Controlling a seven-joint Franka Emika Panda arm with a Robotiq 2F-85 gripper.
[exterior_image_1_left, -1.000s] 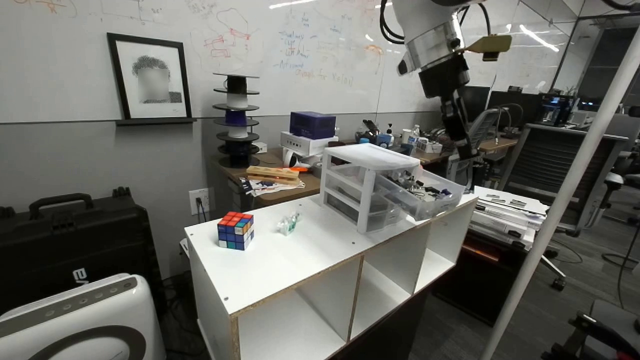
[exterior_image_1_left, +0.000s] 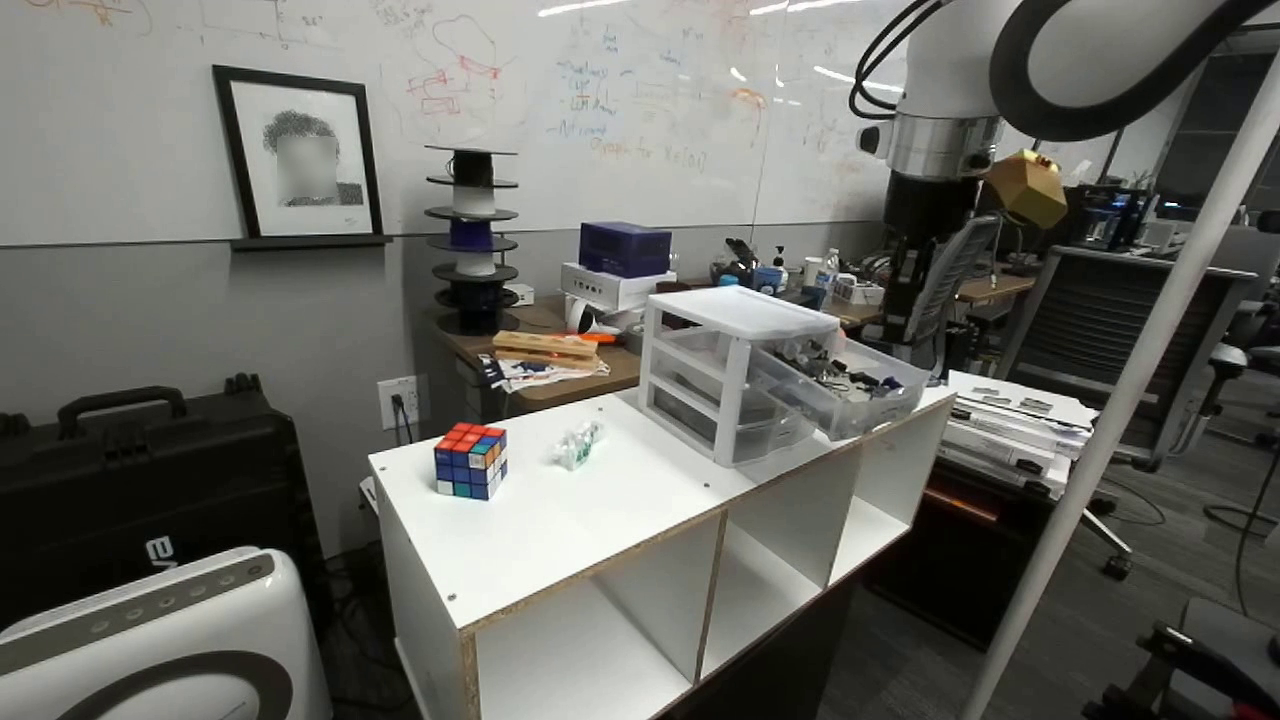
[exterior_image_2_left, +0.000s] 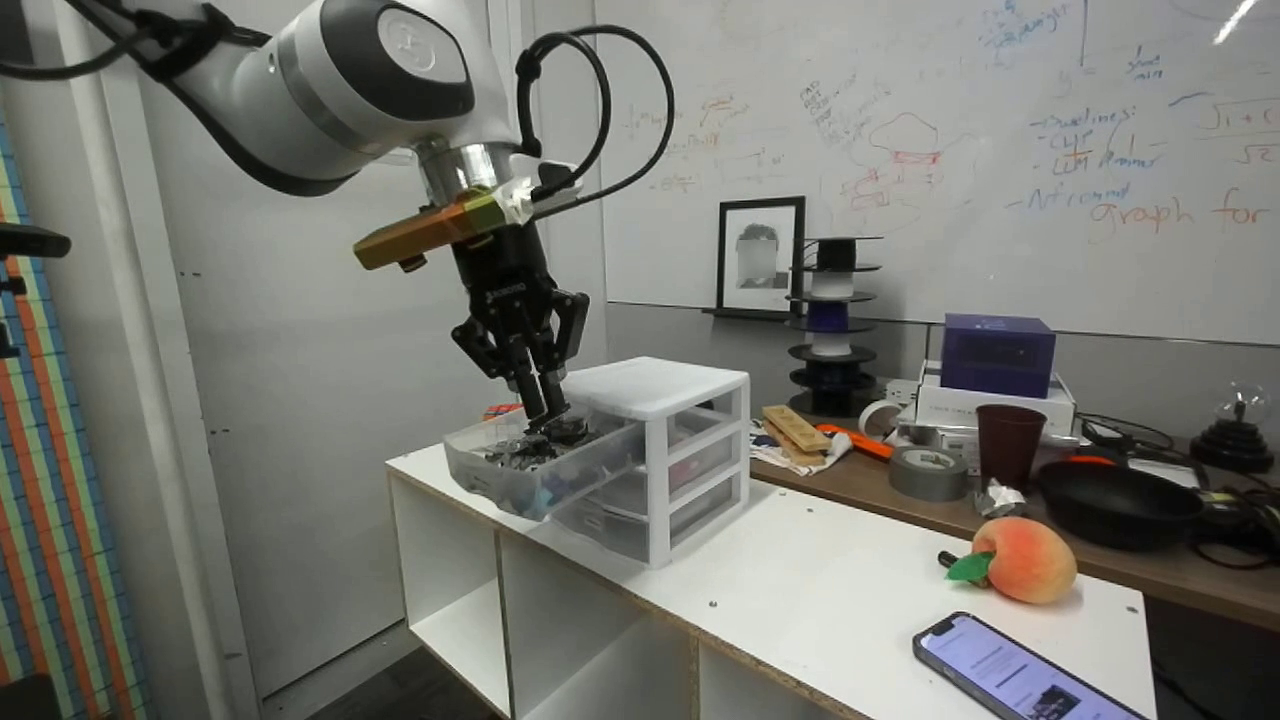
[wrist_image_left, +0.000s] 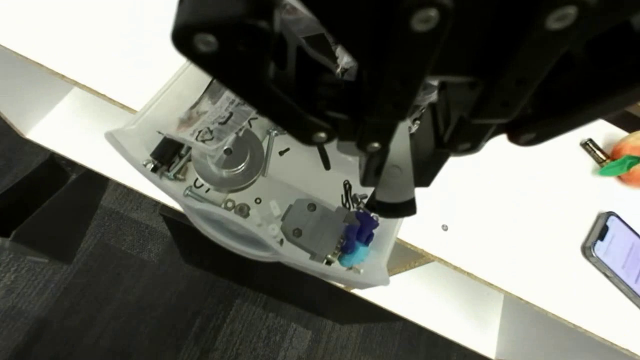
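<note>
My gripper (exterior_image_2_left: 543, 408) points down over the open top drawer (exterior_image_2_left: 482, 485) of the white drawer unit (exterior_image_2_left: 660, 379). In the wrist view its fingers are closed around a small grey piece with a black end (wrist_image_left: 399, 179), which I cannot identify. The same drawer (exterior_image_1_left: 863, 418) is pulled out in exterior view 1. Inside it lie a grey block (wrist_image_left: 313, 230), a round metal disc (wrist_image_left: 232, 159), dark blue and light blue bits (wrist_image_left: 361, 231), screws and nuts. Whether the held piece touches the contents is unclear. Part of the drawer is hidden by my gripper.
On the white shelf top are a peach (exterior_image_2_left: 1027, 560) and a phone (exterior_image_2_left: 1020, 670); exterior view 1 shows a Rubik's cube (exterior_image_1_left: 470, 461) and a crumpled clear packet (exterior_image_1_left: 578, 445) there. A pole (exterior_image_1_left: 1128, 408) stands in front. Clear surface surrounds the unit.
In exterior view 1 the arm has swung from a tilted pose to a more upright one, its wrist shifting right and lower. The drawer unit and cube have stayed put.
</note>
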